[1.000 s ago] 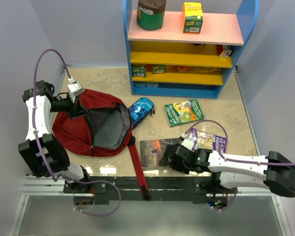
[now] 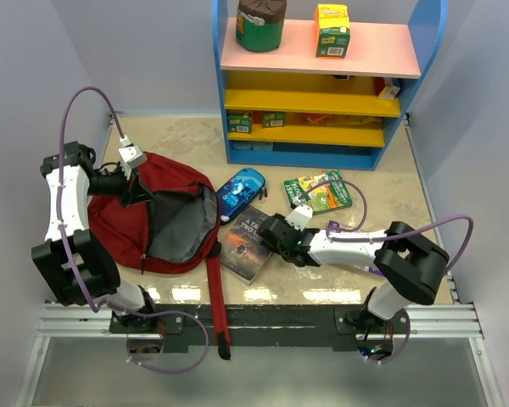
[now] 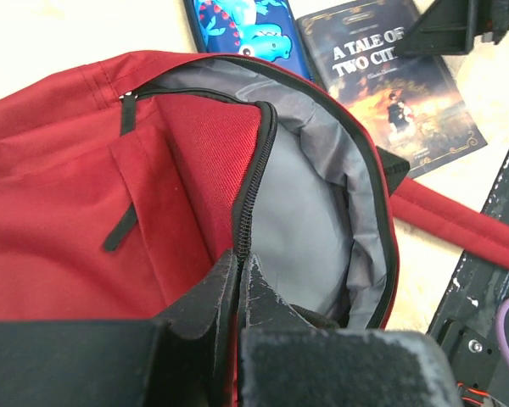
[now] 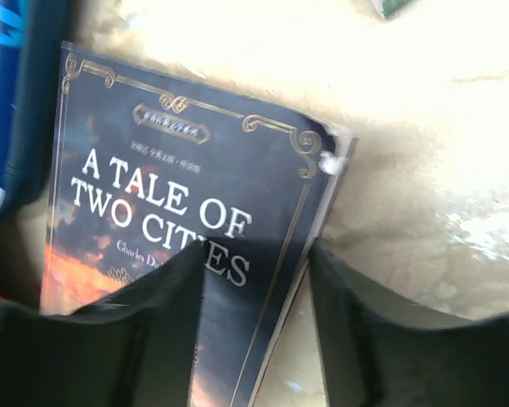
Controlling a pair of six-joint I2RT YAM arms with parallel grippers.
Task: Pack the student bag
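Observation:
The red bag [image 2: 163,242] lies on the left with its grey-lined opening facing right. My left gripper is shut at the zippered rim, which runs straight in between its fingertips. The dark book "A Tale of Two Cities" [image 2: 248,246] lies tilted on the table, its left side close to the bag's opening. My right gripper stands part open at the book's right edge: one finger [image 4: 182,284] is over the cover, the other just outside the edge. A blue pencil case [image 2: 240,193] rests against the bag's upper right side.
A green book [image 2: 320,193] lies behind the right arm; a purple book [image 2: 333,226] is mostly hidden beneath that arm. The red strap [image 2: 216,301] hangs over the front edge. A shelf [image 2: 310,157] with several boxes closes off the back.
My right gripper has moved left and back, and the book has turned and shifted toward the bag. The bag's opening and strap have shifted left. The left arm stays put.

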